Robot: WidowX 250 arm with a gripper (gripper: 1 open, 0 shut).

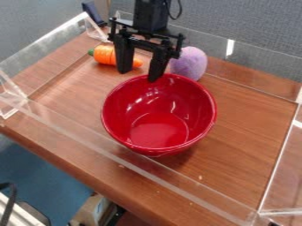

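Note:
My black gripper (139,65) hangs from the top of the camera view, above the back rim of a red bowl (158,125). Its two fingers stand apart with nothing visible between them. An orange plush carrot (109,56) lies behind it to the left, partly hidden by the gripper. A purple round object (190,64) sits behind it to the right. The bowl looks empty.
A wooden tabletop (236,132) is bordered by clear plastic walls at the back, sides and front. There is bare wood to the right and left of the bowl.

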